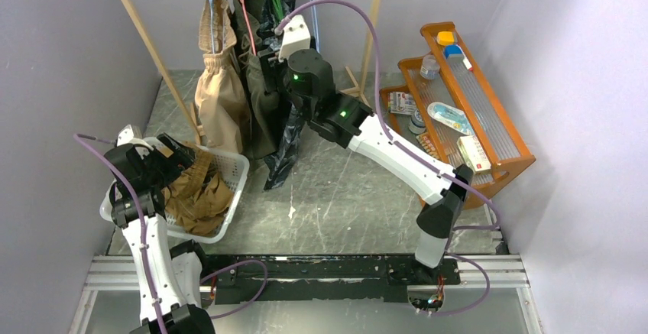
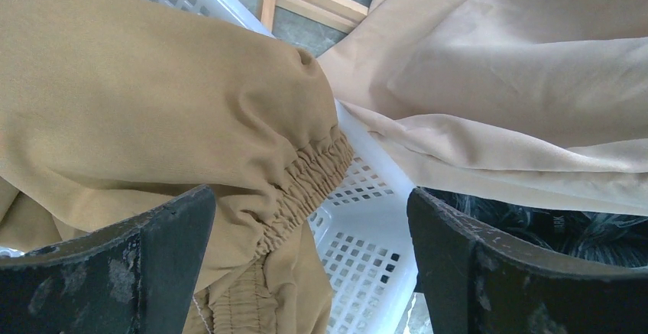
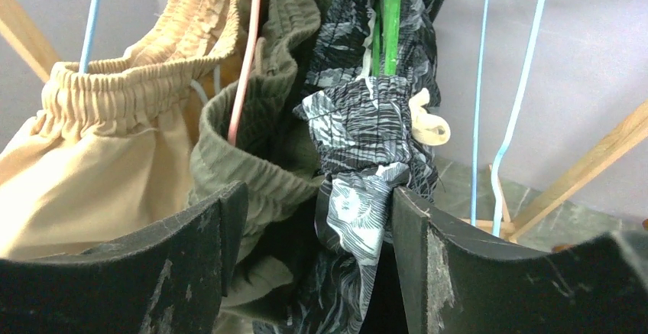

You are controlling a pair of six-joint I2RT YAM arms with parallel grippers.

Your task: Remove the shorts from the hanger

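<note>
Dark patterned shorts point(image 3: 359, 135) hang on a green hanger point(image 3: 391, 21) on the rack, partly behind my right arm in the top view. My right gripper stands open at the shorts' waistband, its right finger close against a bunched fold. Olive shorts point(image 3: 252, 166) and beige shorts point(image 1: 221, 97) hang to the left. My left gripper point(image 1: 183, 154) is open over a white basket point(image 1: 229, 219) holding brown garments point(image 1: 199, 196).
A wooden shelf point(image 1: 504, 150) with small boxes and containers stands at the right. The rack's wooden posts point(image 1: 145, 28) flank the hanging clothes. The grey floor in the middle front is clear.
</note>
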